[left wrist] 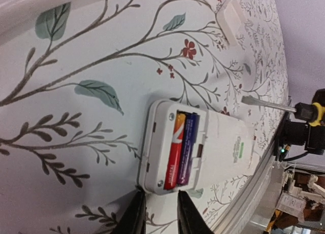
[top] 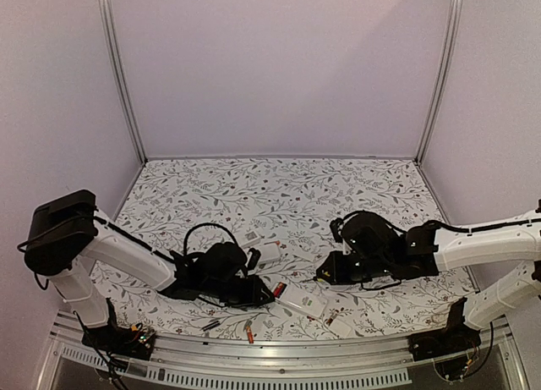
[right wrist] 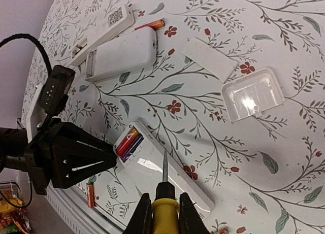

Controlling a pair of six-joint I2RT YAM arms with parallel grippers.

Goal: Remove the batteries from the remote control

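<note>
The remote (left wrist: pixel 226 147) lies back-up with its battery bay open; a red battery (left wrist: pixel 173 158) and a purple battery (left wrist: pixel 187 147) sit in it. My left gripper is part open at the bay's end, with nothing visible between its fingers; in the top view it (top: pixel 264 294) is beside the remote. My right gripper is shut on a yellow-and-black screwdriver (right wrist: pixel 165 193), its metal tip raised above the remote, to the right of the bay in the top view.
Two white cases (right wrist: pixel 122 59) (right wrist: pixel 101 33), a white cover (right wrist: pixel 208 59) and a clear lid (right wrist: pixel 252 94) lie behind the remote. A loose battery (right wrist: pixel 90 193) lies near the front edge. The back of the table is clear.
</note>
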